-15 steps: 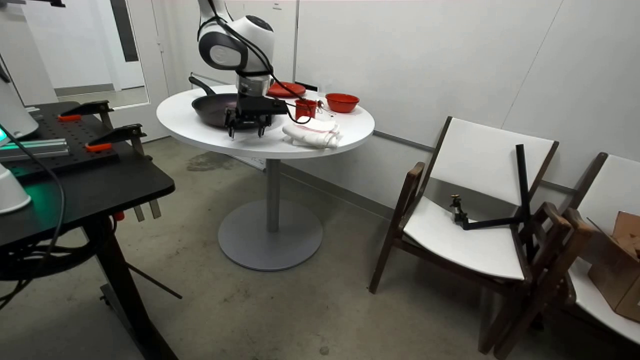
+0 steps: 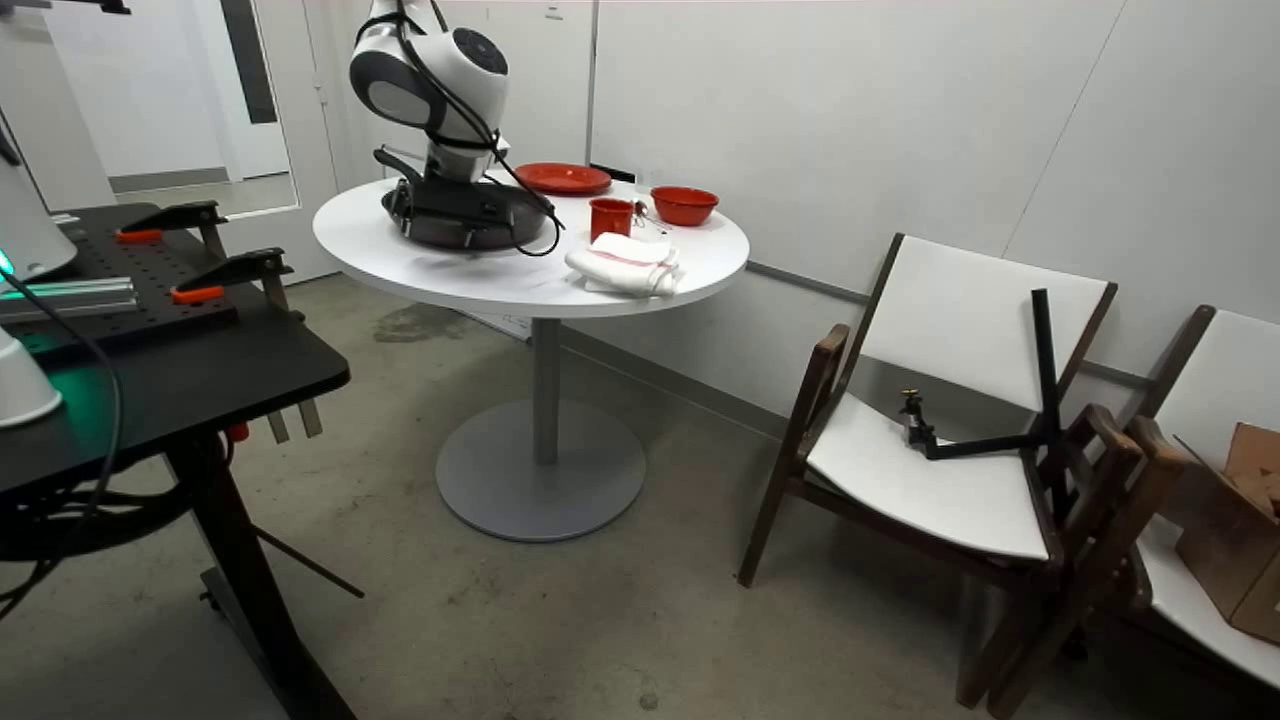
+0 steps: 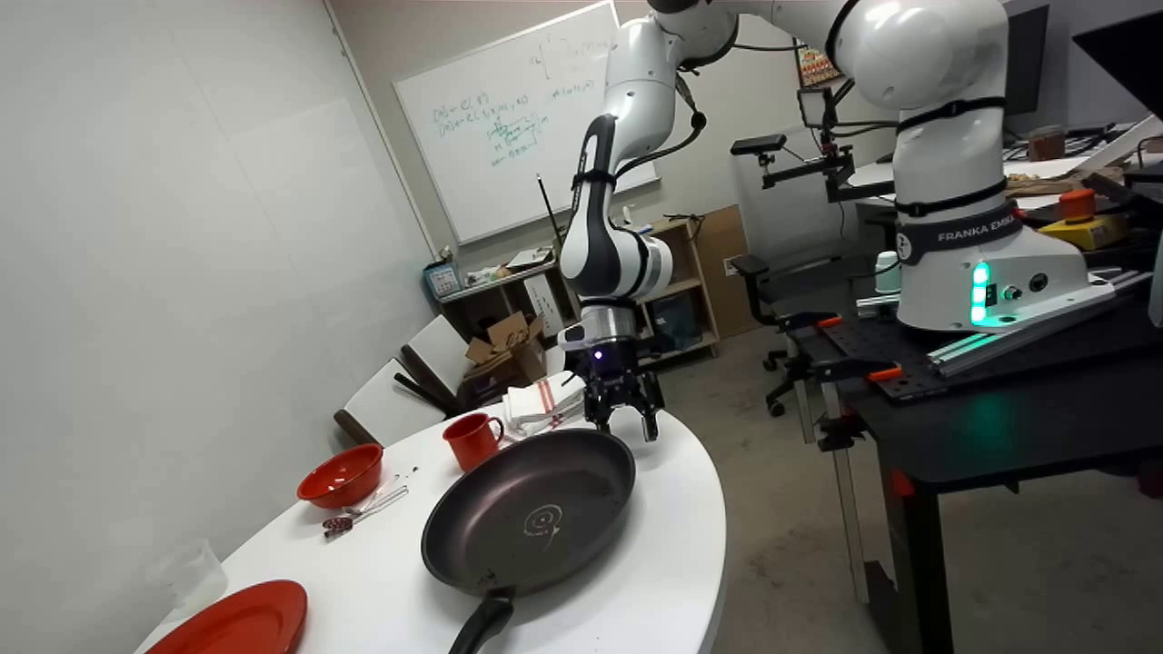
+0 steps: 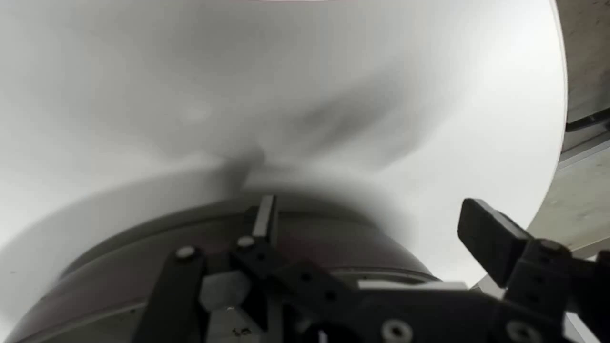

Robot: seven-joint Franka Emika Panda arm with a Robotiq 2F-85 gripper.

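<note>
A dark frying pan [image 3: 534,507] lies upright on the white round table [image 3: 676,523], its black handle [image 3: 482,623] pointing away from my arm. My gripper [image 3: 626,425] hangs low at the pan's rim, on the side opposite the handle. It is open, with nothing held between its fingers. In the wrist view, one finger [image 4: 264,217] overlaps the pan's outer side [image 4: 166,246], while the other finger [image 4: 493,240] is over bare tabletop. Whether either touches the pan cannot be told. The gripper's body partly covers the pan [image 2: 525,224] in exterior view 1.
Beside the pan stand a red mug [image 3: 472,440] and a folded white towel [image 3: 534,405]. Farther off are a red bowl [image 3: 341,476], a whisk-like utensil [image 3: 365,510] and a red plate [image 3: 245,623]. Bare tabletop lies along the near edge.
In exterior view 1, my arm and gripper have moved left and slightly up in the picture, from the pan's right front to across it. The tableware looks unmoved.
</note>
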